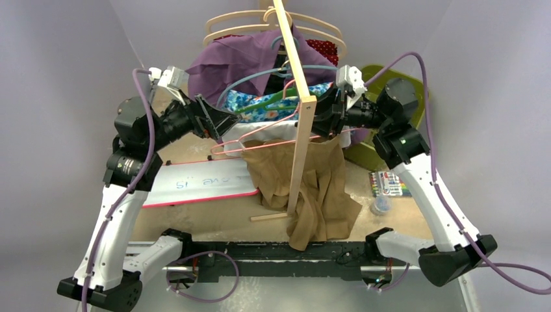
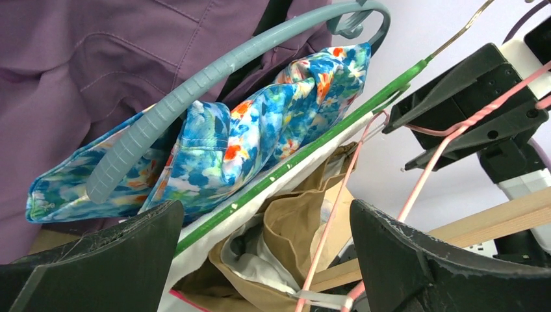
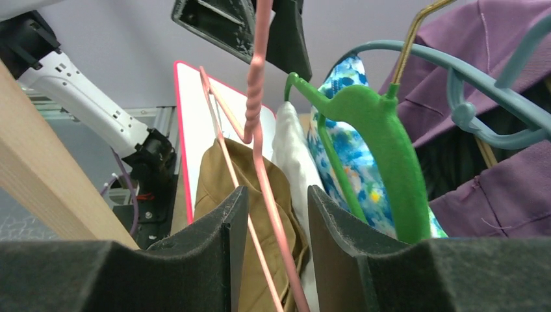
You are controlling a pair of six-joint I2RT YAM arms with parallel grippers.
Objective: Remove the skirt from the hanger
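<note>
A pink hanger (image 1: 260, 145) on the wooden rack is empty; behind it hang a green hanger (image 3: 367, 130) and blue floral fabric (image 2: 260, 130). My left gripper stands open at the left end of these hangers, a pink hanger bar between but not visibly held by its fingers. My right gripper is part open beside the rack, with pink hanger wire seen between its fingers in its wrist view. Whether the brown cloth is the skirt I cannot tell for sure.
The wooden rack beam (image 1: 299, 149) divides the two arms. Brown cloth (image 1: 325, 188) lies below, a whiteboard (image 1: 195, 182) at left. A green bin (image 1: 364, 159), markers (image 1: 390, 184) and a jar (image 1: 381, 205) are at right.
</note>
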